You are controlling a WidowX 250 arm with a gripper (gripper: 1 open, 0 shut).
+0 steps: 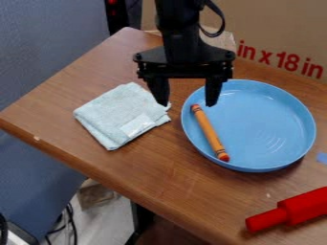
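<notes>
My black gripper hangs open over the table, its two fingers apart, between a folded pale cloth on the left and a blue plate on the right. An orange crayon-like stick lies on the left side of the plate, just below the right finger.
A red cylinder lies at the front right. Cardboard stands behind. The wooden table has bare room at the front and back left; its left edge drops to the floor.
</notes>
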